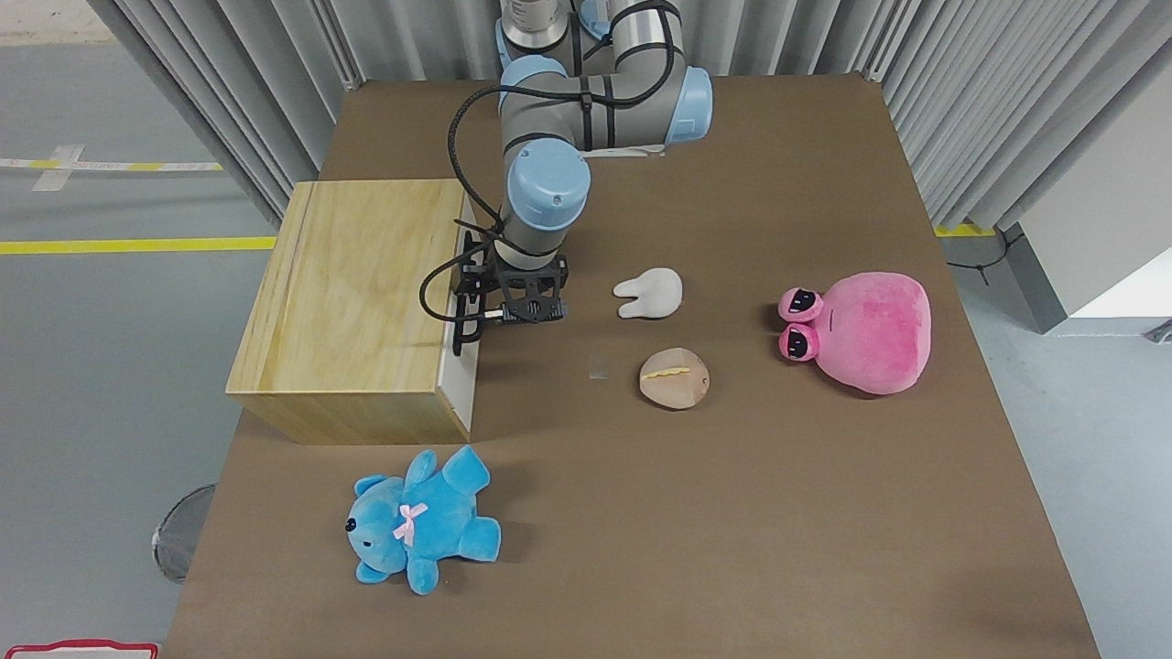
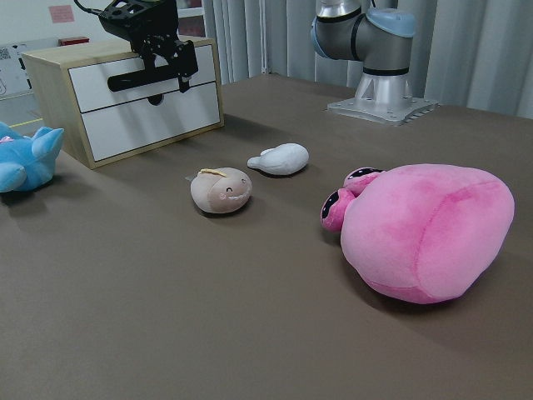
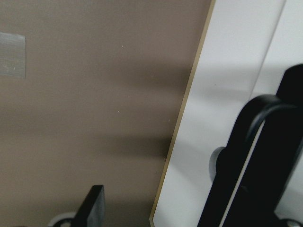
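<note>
My black gripper point(image 2: 158, 67) is at the white-fronted drawers of the wooden cabinet point(image 1: 346, 286), its fingertip side reaching down by the front. In the wrist view a long black bar point(image 3: 236, 179) lies along the white drawer face point(image 3: 184, 170), beside a grey half-round finger notch; a shorter black part shows at the bottom. Whether the fingers are shut on anything is unclear. The soft toys lie apart from the gripper: a blue bear point(image 1: 428, 522), a white toy point(image 1: 654, 293), a beige round toy point(image 1: 675, 378) and a pink toy point(image 1: 868, 335).
The brown table point(image 1: 769, 527) has clear room at the front and right rear, and between the cabinet and the small toys. The cabinet fills the left side, with the blue bear in front of it. The arm's base stands at the back.
</note>
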